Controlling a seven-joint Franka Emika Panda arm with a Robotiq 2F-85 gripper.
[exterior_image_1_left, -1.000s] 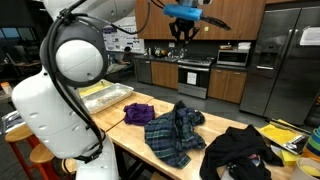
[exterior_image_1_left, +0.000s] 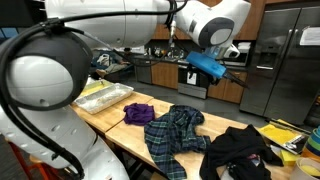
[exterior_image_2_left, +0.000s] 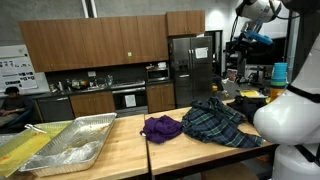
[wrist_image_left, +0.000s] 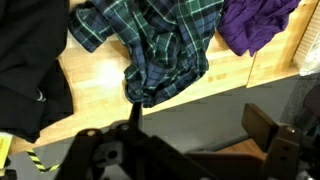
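Note:
A dark green and blue plaid cloth (exterior_image_1_left: 178, 137) lies crumpled on the wooden table. Beside it, toward the right of exterior view 1, is a black cloth (exterior_image_1_left: 238, 153); to the left is a smaller purple cloth (exterior_image_1_left: 139, 113). High above the table hangs my gripper, open, with nothing between its fingers. The wrist view looks down on the plaid cloth (wrist_image_left: 155, 50), with the black cloth (wrist_image_left: 30, 85) at left and the purple cloth (wrist_image_left: 250, 22) at upper right. None of the cloths is touched by the gripper.
A long foil-like tray (exterior_image_2_left: 75, 145) stands at the table's left end. Yellow items (exterior_image_1_left: 282, 135) sit near the right edge of exterior view 1. Kitchen cabinets and a fridge (exterior_image_2_left: 193, 70) stand well back. A strip of bare table (wrist_image_left: 195, 95) borders the plaid cloth.
In exterior view 1 the arm has come lower and looks larger, with its wrist shifted a little to the right. The cloths lie as before.

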